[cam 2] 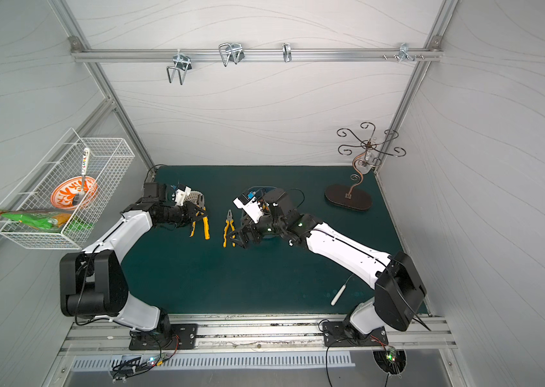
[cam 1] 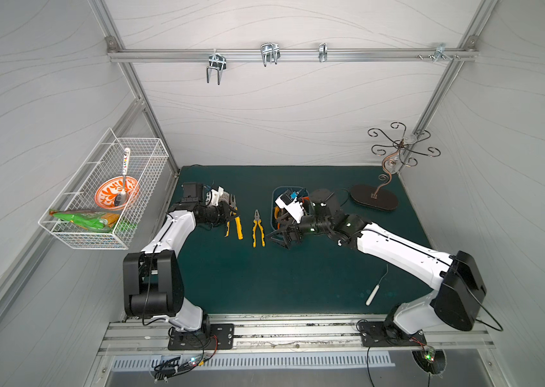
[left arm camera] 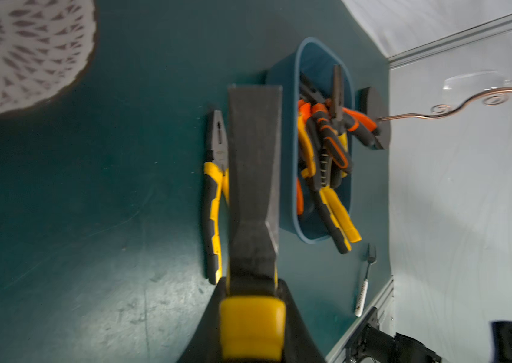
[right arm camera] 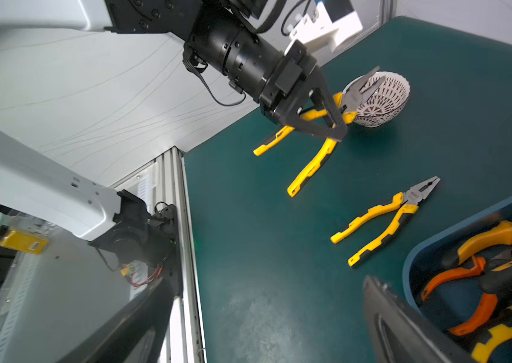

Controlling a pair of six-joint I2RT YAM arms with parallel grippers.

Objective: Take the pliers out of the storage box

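Note:
Yellow-handled pliers hang in my left gripper, which is shut on them above the table's left side; their dark nose fills the middle of the left wrist view, blurred. A second yellow-and-black pair of pliers (right arm camera: 389, 225) lies flat on the table between that gripper and the blue storage box (left arm camera: 288, 115). Inside the box are several pliers (left arm camera: 331, 142) with orange, yellow and black handles. My right gripper stands open beside the box's near left edge, nothing between its fingers. In the top views the right arm covers much of the box.
A patterned bowl (right arm camera: 386, 99) sits behind the held pliers. At the back right stands a curly metal rack (cam 1: 374, 196). A white-handled fork (cam 1: 373, 294) lies front right. The wire basket (cam 1: 85, 242) hangs on the left wall. Clear table spans the front middle.

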